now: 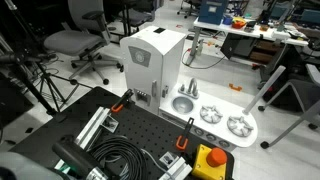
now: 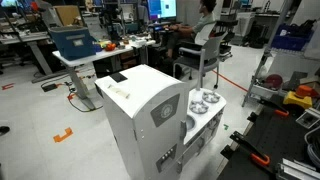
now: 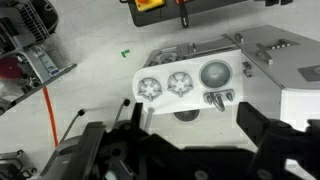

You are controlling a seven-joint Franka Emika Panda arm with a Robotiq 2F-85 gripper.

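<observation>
My black gripper fills the bottom of the wrist view, its two fingers spread apart and nothing seen between them. Beneath it stands a toy kitchen; its white counter [image 1: 208, 100] carries a round grey sink [image 3: 215, 73] with a faucet and two burners [image 3: 180, 83]. A tall white cabinet [image 1: 153, 65] rises at one end of the counter, and its side [image 2: 150, 115] fills the middle of the second exterior view. Neither exterior view shows the gripper.
A black table [image 1: 150, 130] borders the kitchen, with orange-handled clamps [image 1: 183, 140], coiled black cable [image 1: 118, 158] and a yellow box with a red button [image 1: 210, 162]. Open grey floor [image 2: 65, 130] lies beyond the kitchen. Chairs and a workbench [image 2: 85, 55] stand further back.
</observation>
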